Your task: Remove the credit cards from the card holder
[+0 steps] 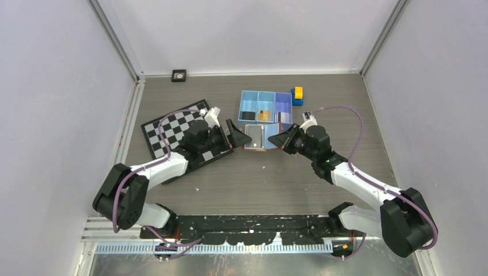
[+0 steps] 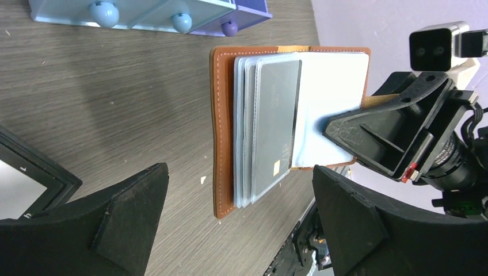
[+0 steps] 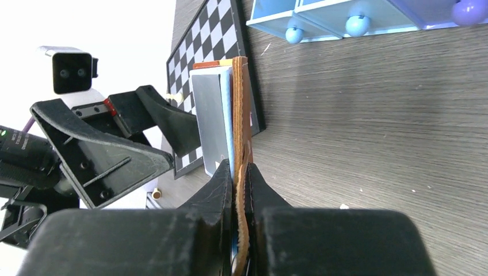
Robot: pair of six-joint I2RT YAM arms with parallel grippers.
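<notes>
The brown card holder (image 2: 222,138) hangs open in the air above the table, with my right gripper shut on one side of it. Clear sleeves with a grey card (image 2: 276,118) fan out from its inner face, on the half away from my right gripper. My left gripper stands open, its fingers (image 2: 135,201) apart. In the left wrist view the holder's free edge and sleeves lie beyond and between those fingers; whether they touch is unclear. From above, the left gripper is close to the holder's left edge.
Behind the holder stands an organizer (image 1: 248,102) with blue and purple compartments; small items lie in them. A checkered board (image 1: 172,129) is under the left arm. A yellow and blue block (image 1: 298,95) sits beside the organizer. The table's front middle is clear.
</notes>
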